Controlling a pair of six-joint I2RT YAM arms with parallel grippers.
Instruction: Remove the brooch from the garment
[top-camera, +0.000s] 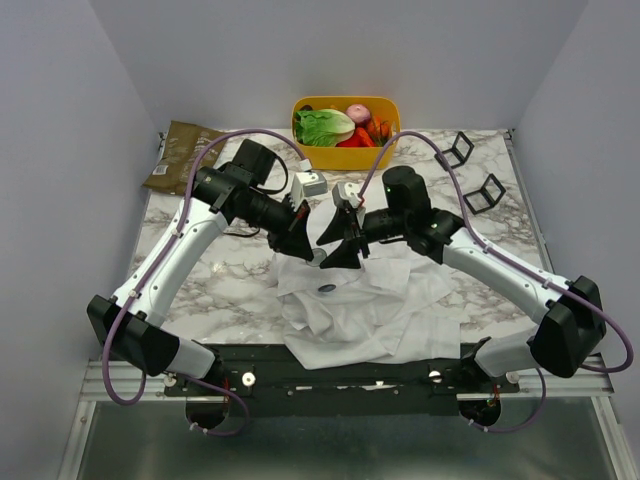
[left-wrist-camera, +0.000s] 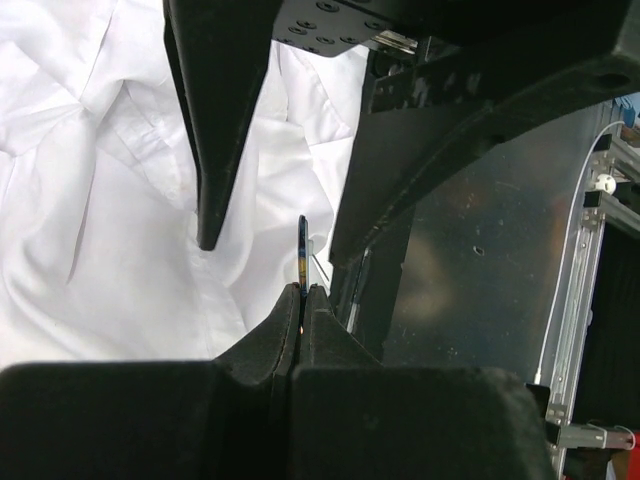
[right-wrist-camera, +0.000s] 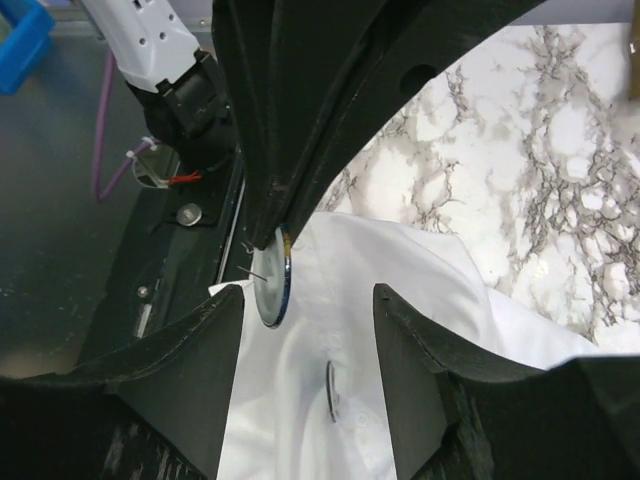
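Observation:
A round pale disc with a dark rim and thin pins, seemingly the brooch (right-wrist-camera: 271, 285), is pinched by its edge in my left gripper, which is shut on it above the cloth. In the left wrist view the disc shows edge-on. My right gripper stands open around the disc's side, one finger nearer to it than the other; contact cannot be made out. The white garment (top-camera: 350, 320) lies rumpled on the table. A dark oval piece (top-camera: 327, 288) rests on it, also visible as a thin dark oval (right-wrist-camera: 332, 390) in the right wrist view.
A yellow bin (top-camera: 348, 158) of vegetables stands at the back. Left of it lies a brown bag (top-camera: 182, 157), and two black frames (top-camera: 470, 170) are at the right. Bare marble table (top-camera: 215, 290) shows at both sides of the garment.

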